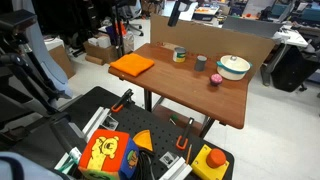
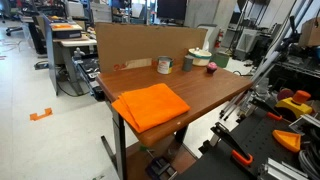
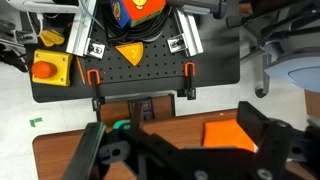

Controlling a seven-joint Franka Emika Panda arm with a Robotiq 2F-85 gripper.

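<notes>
In the wrist view my gripper is open, its two dark fingers spread wide with nothing visible between them. Below it show the dark bench edge, the floor gap and part of the brown table. An orange cloth lies folded flat on that table's left side in exterior view 1. Toward the back stand a light can with a coloured band and a grey cup. A white lidded pot sits at the back right, with a small pink round item in front of it.
A cardboard panel borders the table's back edge. On the dark bench are a colourful cube, orange wedge, black cables and a yellow box with a red-orange button. The brown table's front middle is bare.
</notes>
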